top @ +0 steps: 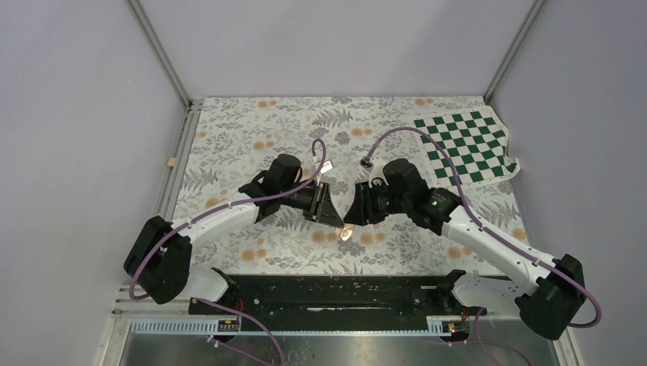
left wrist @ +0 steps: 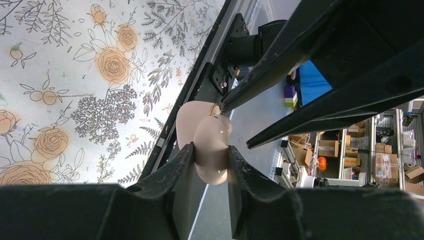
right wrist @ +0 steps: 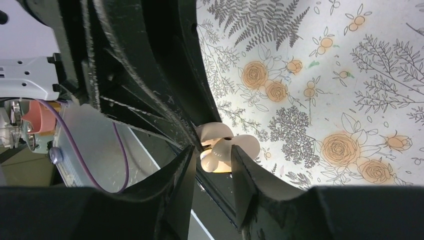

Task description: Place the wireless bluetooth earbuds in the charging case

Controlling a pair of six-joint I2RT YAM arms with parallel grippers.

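A small cream-pink charging case (top: 345,232) is held between the two arms above the front middle of the table. In the left wrist view my left gripper is shut on its glossy rounded body (left wrist: 210,145), with the flat lid (left wrist: 186,120) behind. In the right wrist view my right gripper has its fingers apart at the case (right wrist: 235,150). Whether an earbud is seated inside, or between the right fingers, I cannot tell.
A green checkered sheet (top: 461,145) lies at the back right of the patterned table. The table's front edge is just below the case; the back and left of the top are clear.
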